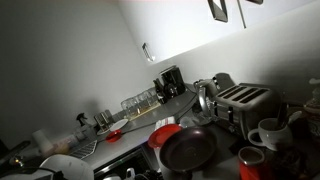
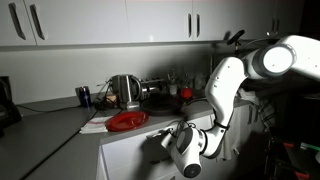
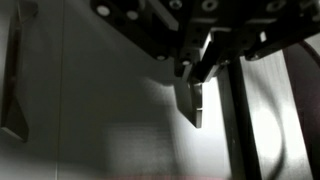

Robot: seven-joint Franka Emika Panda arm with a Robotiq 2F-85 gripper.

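Observation:
My gripper faces a smooth, pale cabinet front (image 3: 100, 100) in the wrist view, its fingers close together in shadow. How far apart they stand is hard to tell, and no object shows between them. A dark handle (image 3: 14, 85) lies along the left side of that view. Exterior view 2 has the arm (image 2: 210, 120) bent down in front of the white cabinets (image 2: 125, 155), below counter height; its fingertips do not stand out clearly there. In exterior view 1 the arm shows only partly, at the lower left.
On the counter are a dark pan (image 1: 188, 148), a red plate (image 1: 164, 134), a toaster (image 1: 244, 105), a white mug (image 1: 270, 133) and a red can (image 1: 251, 163). A kettle (image 2: 127, 91) stands behind the red plate (image 2: 126, 121). In exterior view 2 the counter's left stretch (image 2: 45, 140) holds a black appliance and a cord.

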